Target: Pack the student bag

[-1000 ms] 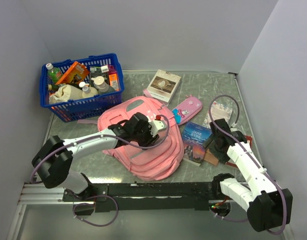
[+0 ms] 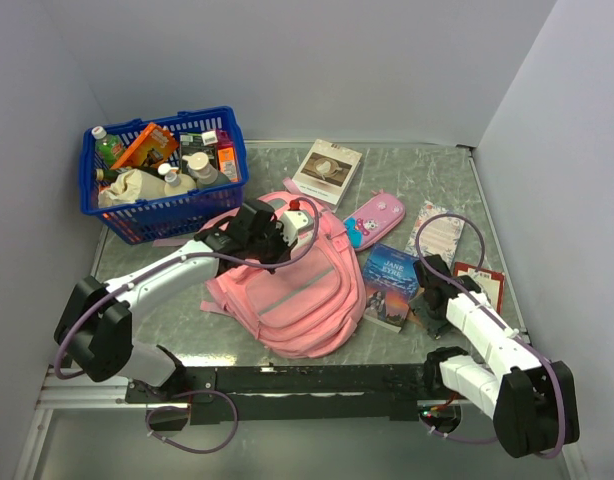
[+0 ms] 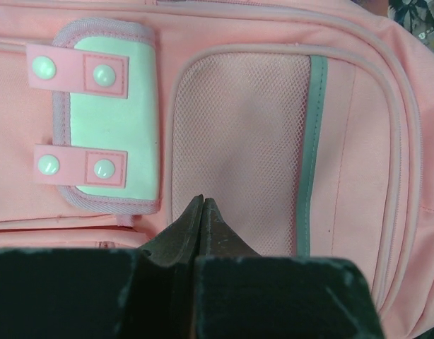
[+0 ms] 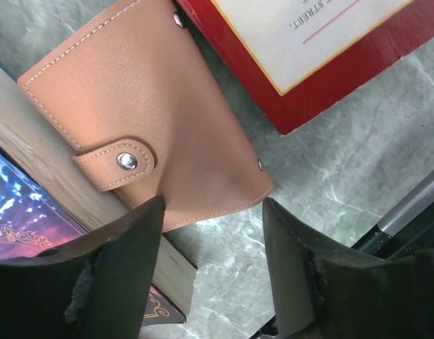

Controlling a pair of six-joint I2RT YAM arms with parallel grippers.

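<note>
A pink backpack (image 2: 305,305) lies in the middle of the table, its mesh front pocket (image 3: 245,127) facing up in the left wrist view. My left gripper is shut over it, with nothing showing between its fingers. In the right wrist view, a tan leather notebook (image 4: 146,106) with a snap strap lies flat. My right gripper is part open, its fingertips at either side of the notebook's near end. The Jane Eyre book (image 2: 389,283) lies just left of it, a red-bordered book (image 4: 319,78) to its right.
A pink pencil case (image 2: 375,220), a white book (image 2: 327,172) and a patterned notebook (image 2: 437,232) lie around the bag. A full blue basket (image 2: 167,215) stands at the back left. Bare table shows in front of Jane Eyre.
My right gripper has come down and toward the front, over the tan notebook. The left arm has drawn back a little to the left and away from the front edge.
</note>
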